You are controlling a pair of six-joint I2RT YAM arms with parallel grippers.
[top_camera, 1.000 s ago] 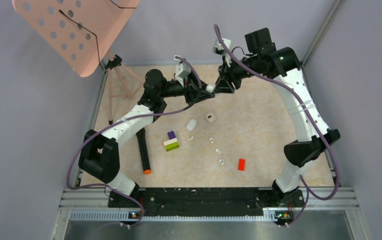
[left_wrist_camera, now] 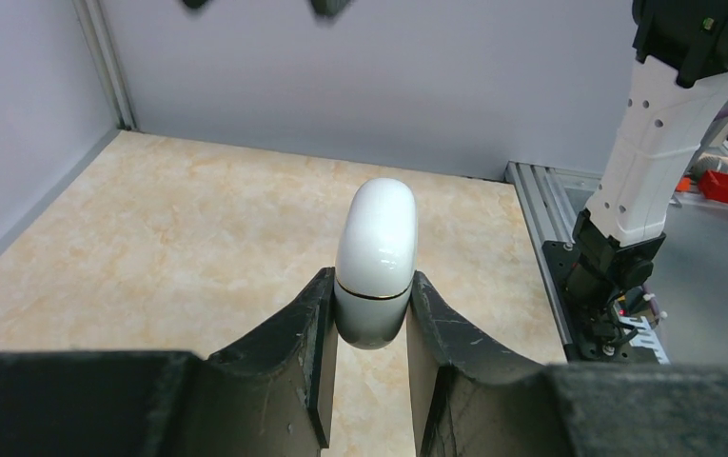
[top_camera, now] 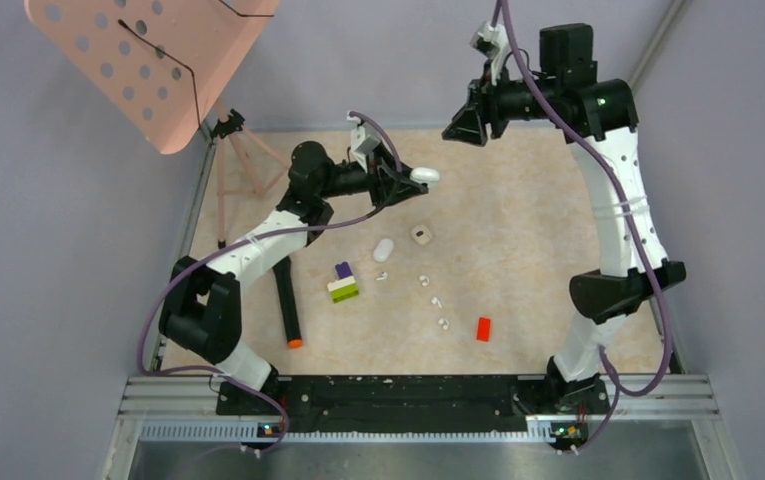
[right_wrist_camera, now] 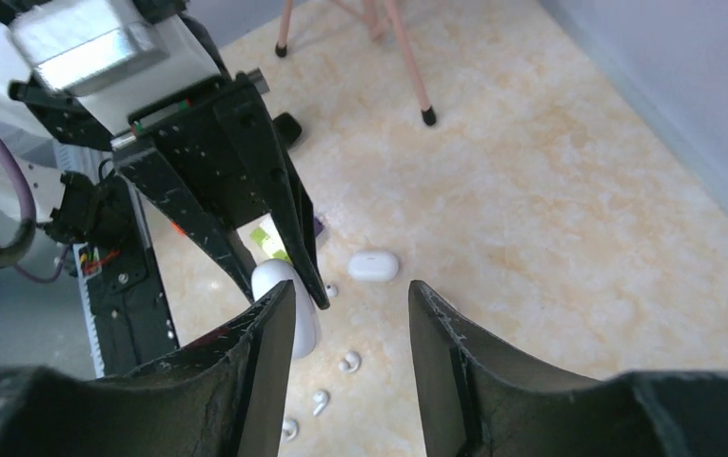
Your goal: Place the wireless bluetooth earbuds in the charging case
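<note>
My left gripper is shut on a white charging case (left_wrist_camera: 375, 238), held upright in the air with a thin gold seam visible; the top view shows it (top_camera: 425, 175) above the table's middle. My right gripper (top_camera: 463, 125) is up and back to the right of the case, its fingers apart with nothing between them in the right wrist view. Small white earbuds (top_camera: 424, 281) lie scattered on the table, among them one (right_wrist_camera: 349, 362) seen below the case in the right wrist view.
A white rounded box (top_camera: 383, 250), a beige square object (top_camera: 421, 235), toy blocks (top_camera: 344, 291), a red block (top_camera: 483, 329) and a black tube (top_camera: 288, 300) lie on the table. A tripod (top_camera: 238, 150) stands at the back left. The table's right part is clear.
My right gripper has moved away from the case, up toward the back and right. My left gripper stays almost still with the case, whose white top now shows more plainly.
</note>
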